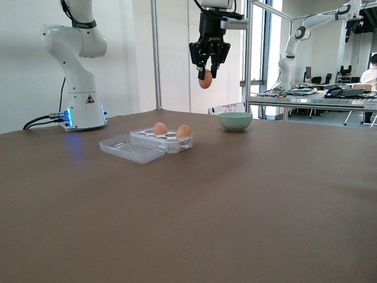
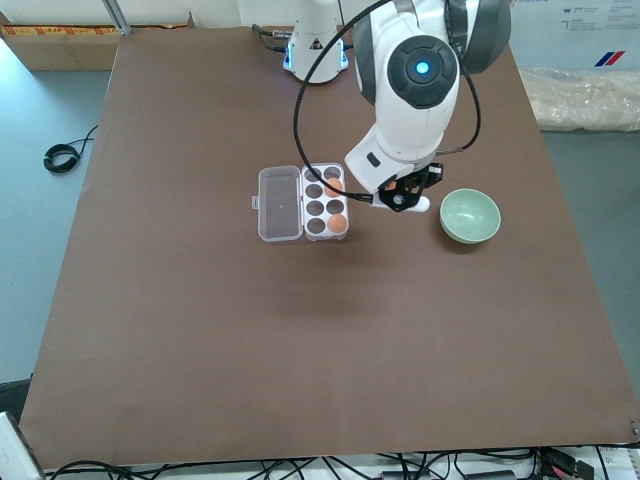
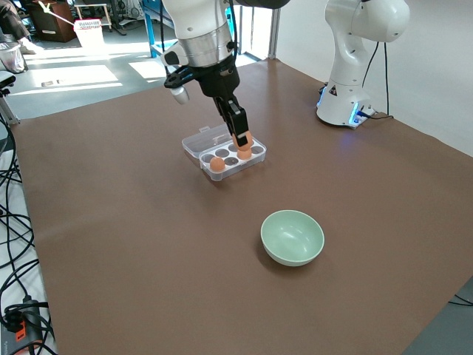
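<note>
My gripper (image 1: 207,74) is shut on a brown egg (image 1: 205,81), held in the air between the egg box and a pale green bowl (image 1: 234,119). In the left view the gripper (image 2: 405,196) is seen from above, hiding the egg. The clear egg box (image 2: 280,205) lies open, lid flat beside it, with two eggs (image 1: 183,131) (image 1: 160,128) in it. The bowl (image 3: 292,238) is empty as far as the left and right views show. In the right view the held egg overlaps the box.
The brown table (image 2: 300,340) is mostly clear. A white robot base (image 1: 85,112) stands at its edge behind the box. Cables (image 2: 120,470) run beyond one table edge.
</note>
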